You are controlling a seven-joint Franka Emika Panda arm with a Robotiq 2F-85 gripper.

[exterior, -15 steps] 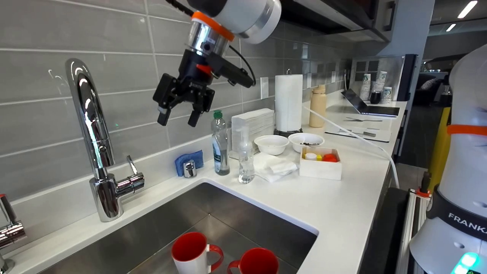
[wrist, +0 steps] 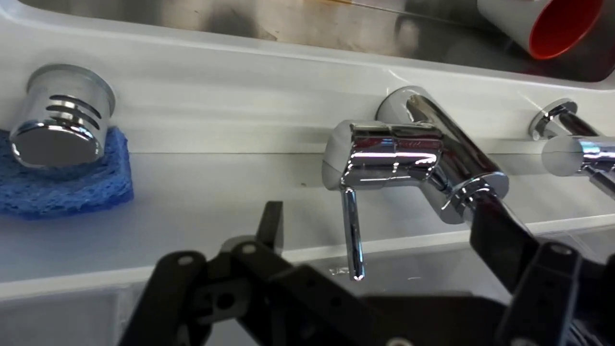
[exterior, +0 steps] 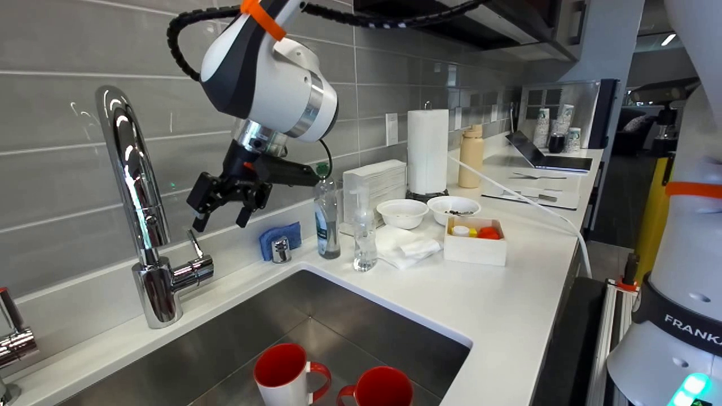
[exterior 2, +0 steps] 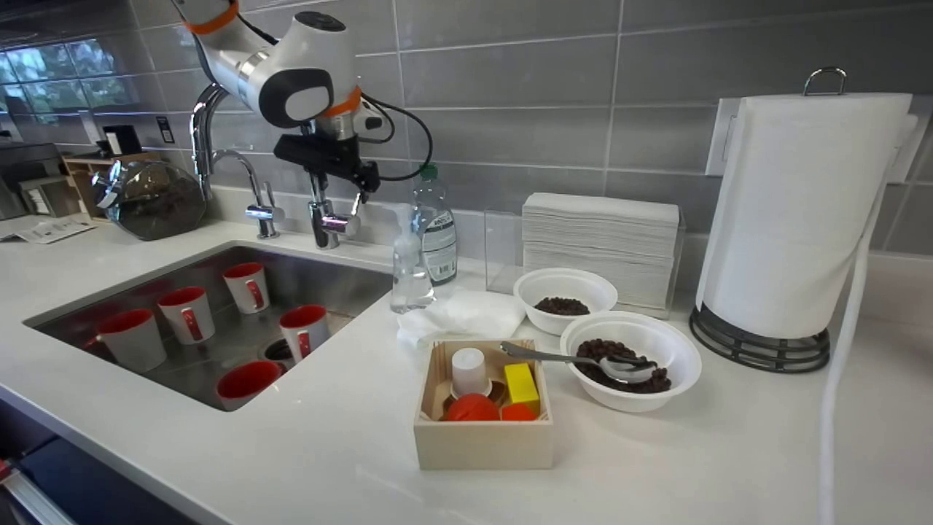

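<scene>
My gripper (exterior: pixel 221 223) is open above the back ledge of the sink, close to the tall chrome faucet (exterior: pixel 158 284). The faucet's lever shows between its fingers. In the wrist view the faucet's thin lever (wrist: pixel 352 239) appears in the gap between the two fingers, with the black left finger (wrist: pixel 271 225) and the right finger (wrist: pixel 500 242) apart on either side. How far the lever is from the fingertips in depth I cannot tell. A blue sponge (wrist: pixel 66 179) rests behind a chrome cap (wrist: pixel 63 118) on the ledge.
Several red-and-white mugs (exterior 2: pixel 185 315) stand or lie in the steel sink (exterior 2: pixel 363 284). Right of the sink are a green-capped soap bottle (exterior 2: pixel 434 236), a clear pump bottle (exterior 2: pixel 408 280), a wooden box (exterior 2: pixel 485 446) and bowls (exterior 2: pixel 684 359). The tiled wall (exterior: pixel 67 176) is close behind my gripper.
In exterior view 1 my gripper has moved left and down, from above the soap bottle and sponge toward the faucet lever. Its fingers remain open. The sink and counter items look unmoved.
</scene>
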